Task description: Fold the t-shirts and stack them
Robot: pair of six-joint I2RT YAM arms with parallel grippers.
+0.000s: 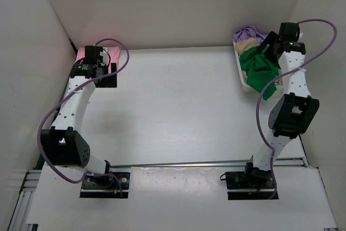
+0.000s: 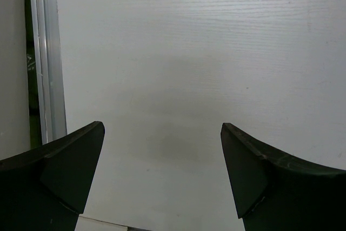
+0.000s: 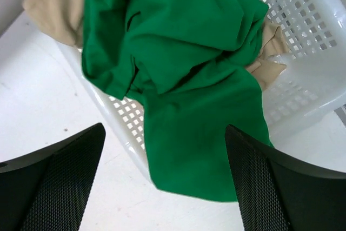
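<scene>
A crumpled green t-shirt (image 3: 189, 41) lies on top in the white basket, one corner hanging over its near rim. Beside it in the basket are a beige shirt (image 1: 246, 46) and a purple shirt (image 1: 250, 33). Over the basket's right side hovers my right gripper, its fingers apart and no cloth held; the hanging green corner shows beyond and below its fingers. A folded pink cloth (image 1: 114, 53) rests at the far left corner, partly hidden by the left arm. My left gripper is open above bare table with nothing between its fingers.
The white basket (image 3: 321, 31) with perforated walls stands at the table's back right corner, close to the walls. The middle of the white table (image 1: 173, 101) is wide and clear. A metal rail (image 2: 47, 58) runs along the left edge.
</scene>
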